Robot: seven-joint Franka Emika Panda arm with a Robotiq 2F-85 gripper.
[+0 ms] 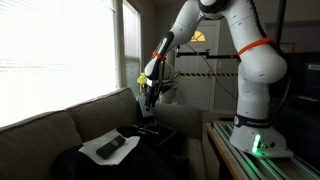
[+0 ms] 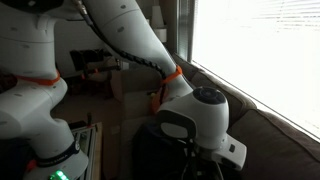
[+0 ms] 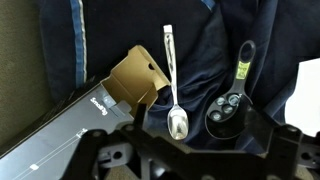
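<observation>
In the wrist view my gripper stands open, its dark fingers apart at the lower edge. A shiny metal spoon (image 3: 174,85) lies between and beyond them on dark blue cloth (image 3: 215,40), bowl toward me. To its right rests a black utensil (image 3: 242,70) with a yellow-green label on the handle and round holes in its head. An open cardboard box (image 3: 65,135) lies to the left, its brown flap raised. Exterior view 1 has the gripper (image 1: 151,92) above the sofa's far end.
A brown sofa (image 1: 40,135) runs beneath the window. Nearer the camera, a black device (image 1: 110,147) rests on a white sheet over dark cloth. Something white (image 3: 305,98) lies at the wrist view's right edge. A wooden table edge (image 1: 238,160) is beside the arm base.
</observation>
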